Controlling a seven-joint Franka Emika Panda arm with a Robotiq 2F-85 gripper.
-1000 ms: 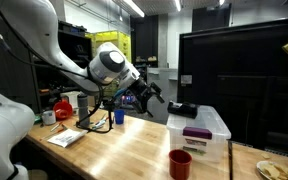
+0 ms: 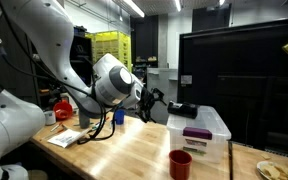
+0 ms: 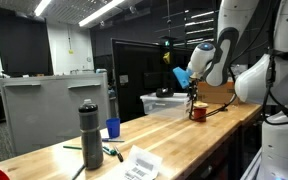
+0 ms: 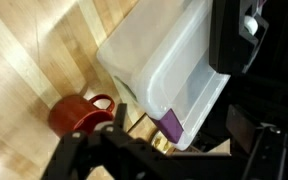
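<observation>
In exterior view 1 my gripper (image 2: 152,104) hangs in the air over the table, left of the white box, its fingers spread. The wrist view shows the two dark fingers of the gripper far apart at the lower edge, with no held object visible between them. A red mug (image 2: 180,164) stands upright on the table, in front of the box and apart from the gripper. In the wrist view the mug (image 4: 72,115) lies at lower left, its handle towards the box. The white box (image 2: 206,124) carries a purple piece (image 2: 197,133) on its near side.
A black object (image 2: 183,110) rests on the box lid. A plate of food (image 2: 277,171) sits at the right edge. Far left are a blue cup (image 3: 113,128), a dark bottle (image 3: 91,135) and white paper (image 3: 139,163). Bare table (image 2: 134,150) lies between.
The arm has dipped, and my gripper now hangs slightly lower and further right than before. The mug, box and other table items have stayed in place.
</observation>
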